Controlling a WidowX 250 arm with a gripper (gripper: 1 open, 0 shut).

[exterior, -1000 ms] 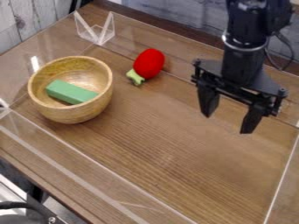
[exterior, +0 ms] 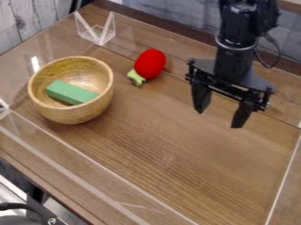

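The dark robot gripper (exterior: 235,111) hangs at the right of the table (exterior: 177,163), its two fingers spread apart and pointing down. I see nothing between them. A red oval object (exterior: 150,63) lies at the upper middle, with a small pale green piece (exterior: 135,77) at its lower left. A wooden bowl (exterior: 91,109) on the left holds a green block (exterior: 69,93).
A clear plastic holder (exterior: 94,29) stands at the back left. The middle and front of the table are clear. The table's edges show along the left and right.
The gripper has moved a little higher in the view since a second ago. The objects on the table have not visibly moved.
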